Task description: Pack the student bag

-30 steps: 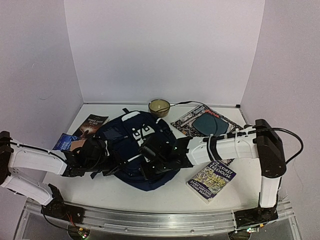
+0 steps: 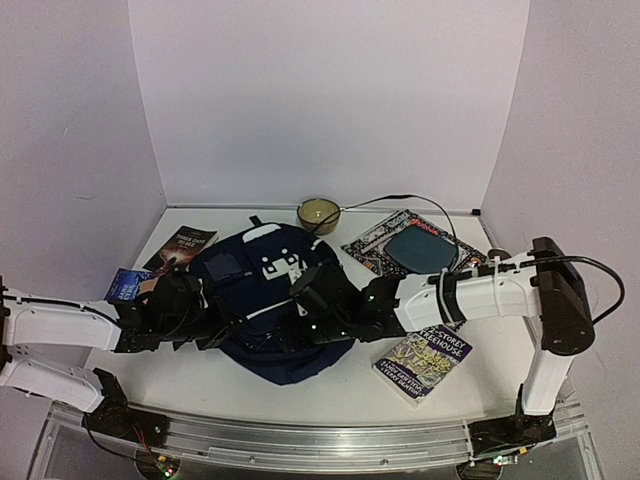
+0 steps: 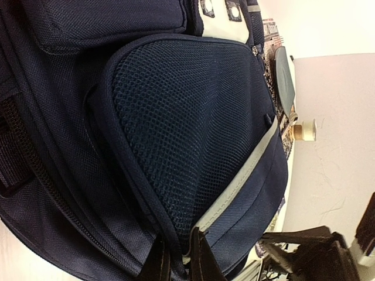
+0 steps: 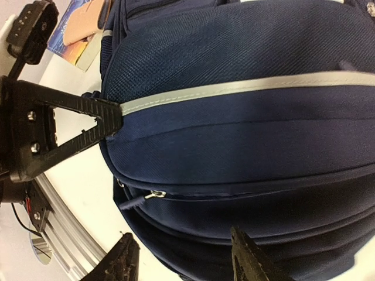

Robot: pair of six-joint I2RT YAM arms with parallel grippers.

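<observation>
A dark navy school bag (image 2: 262, 262) lies on the table, its front pocket and pale strip facing up. My left gripper is shut on the bag's edge at the left end of that strip, with folded fabric between its fingers. That pinch also shows in the right wrist view. Over the lower front of the bag, my right gripper is open, its fingers wide apart with nothing gripped. A zipper pull (image 4: 154, 194) hangs from the seam below the strip, above and between the right fingertips in that view.
To the bag's left lie a dark book (image 2: 183, 246) and a blue book (image 2: 126, 285). A bowl (image 2: 319, 214) stands behind it. At right are a patterned book (image 2: 364, 246) with a teal flat item (image 2: 418, 249) on it, and a purple-yellow book (image 2: 424, 362). The front strip of table is clear.
The right arm has moved slightly right. My left arm shifted slightly. The bag moved a little.
</observation>
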